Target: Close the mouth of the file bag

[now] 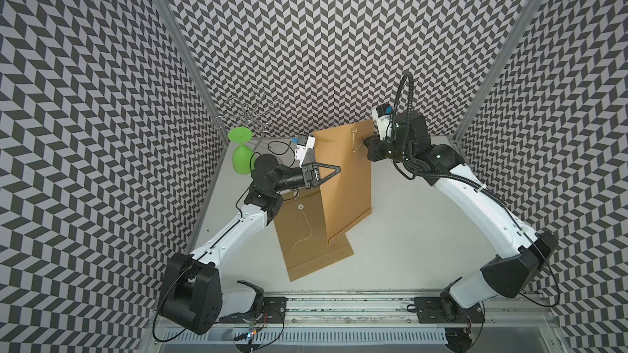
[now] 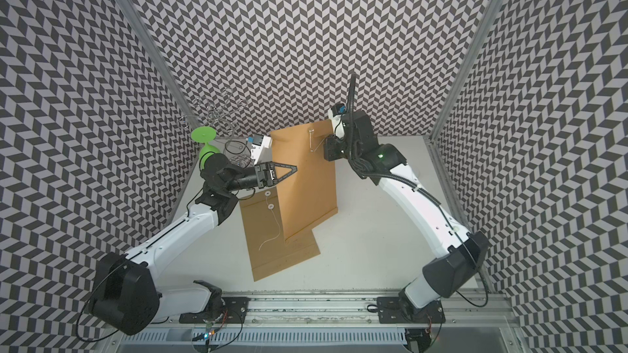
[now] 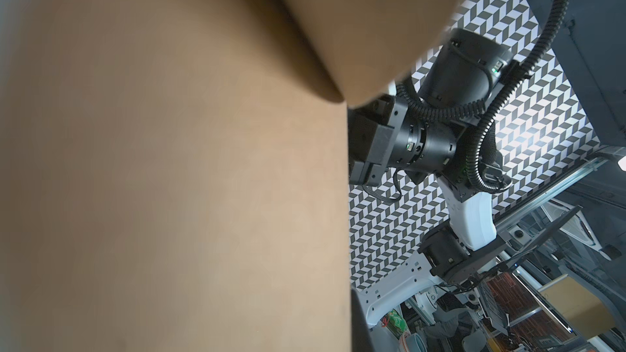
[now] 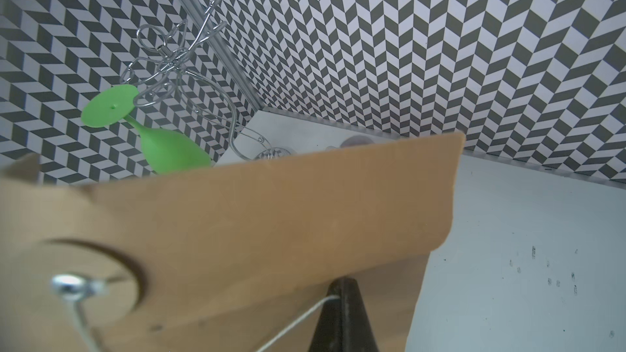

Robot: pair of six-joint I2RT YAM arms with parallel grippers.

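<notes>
An orange-brown file bag (image 1: 343, 196) is held upright between the arms, above a second brown piece (image 1: 314, 261) lying flat. My left gripper (image 1: 339, 169) is shut at the bag's left side; whether paper is between its fingertips cannot be told. In the left wrist view the bag's face fills most of the picture. My right gripper is shut at the folded flap (image 4: 293, 208) near the top, with white string across its fingertips. A round button (image 4: 78, 283) with string on it sits left of the fingers.
A green stand (image 1: 242, 157) and a wire rack (image 1: 252, 114) stand at the back left, with cables near them. The table (image 1: 431, 235) is clear on the right. Patterned walls enclose the space.
</notes>
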